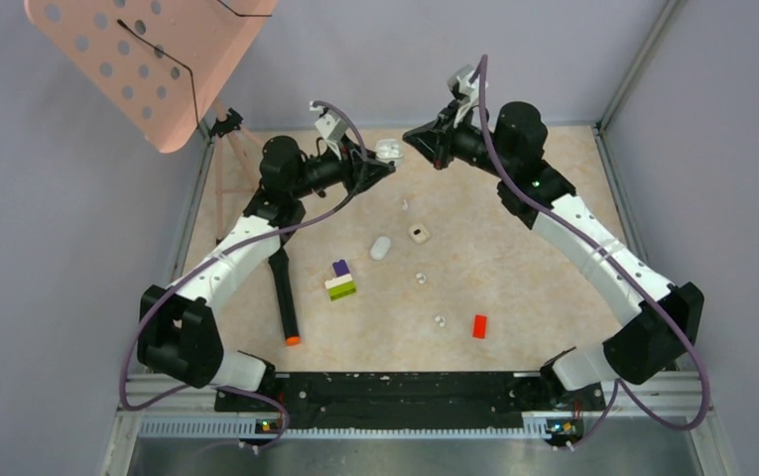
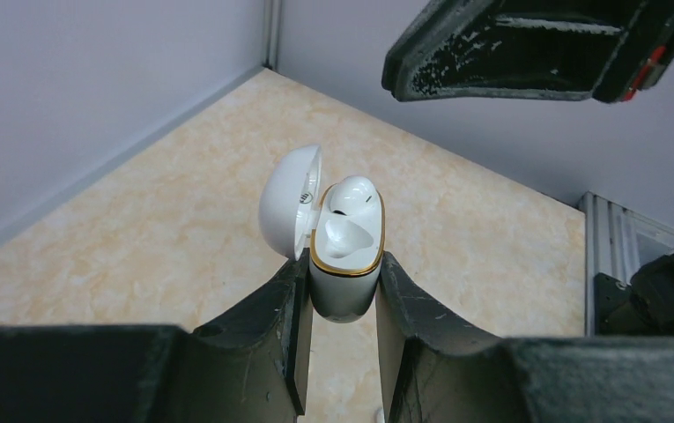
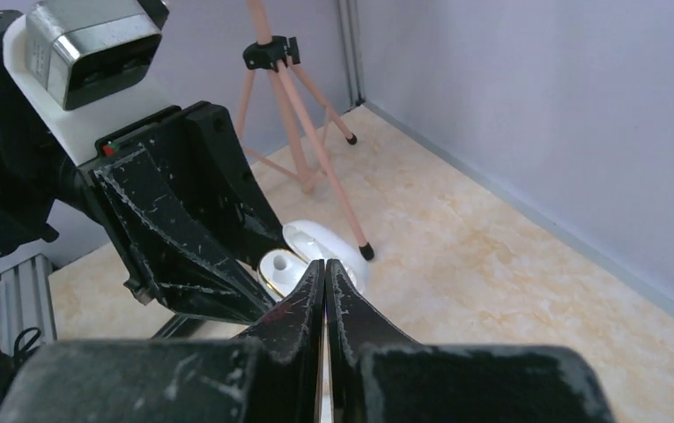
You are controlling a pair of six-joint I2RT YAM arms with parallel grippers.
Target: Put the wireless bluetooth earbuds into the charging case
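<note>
The white charging case (image 2: 344, 282), lid open, is held upright by my left gripper (image 1: 383, 161), whose fingers grip its gold-rimmed base; its two earbud wells face up, and the one nearer the fingers in the left wrist view is empty. My right gripper (image 1: 413, 139) hangs just beside the case, upper right in the left wrist view; in the right wrist view its fingertips (image 3: 333, 269) are together, with no object visible between them, in front of the case. Small white earbud pieces (image 1: 421, 279) lie on the table.
On the table (image 1: 554, 297) lie a white oval object (image 1: 380, 248), a beige square item (image 1: 419, 233), coloured blocks (image 1: 340, 288), a red block (image 1: 480, 326) and a black microphone (image 1: 283, 297). A pink tripod stand (image 3: 333, 185) is at the back left.
</note>
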